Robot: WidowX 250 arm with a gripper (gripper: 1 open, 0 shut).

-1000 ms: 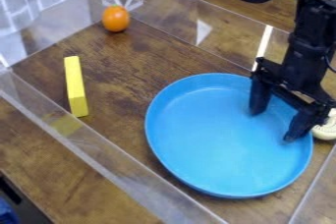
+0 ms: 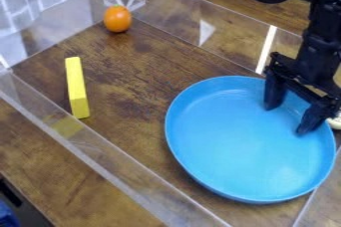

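My black gripper (image 2: 301, 97) is low at the upper right of the camera view, its open fingers reaching down over the back right part of a large blue plate (image 2: 246, 141). Whether the fingertips touch the plate is hard to tell, and nothing clearly shows between them.
An orange ball (image 2: 118, 18) sits at the back left, and a yellow bar (image 2: 76, 87) lies on the wooden surface (image 2: 94, 161) at the left. A white object (image 2: 333, 119) is partly visible at the right edge behind the gripper. Clear walls border the surface.
The blue plate has shifted gradually to the right, and my gripper has moved slightly right with it. The ball and yellow bar are unchanged.
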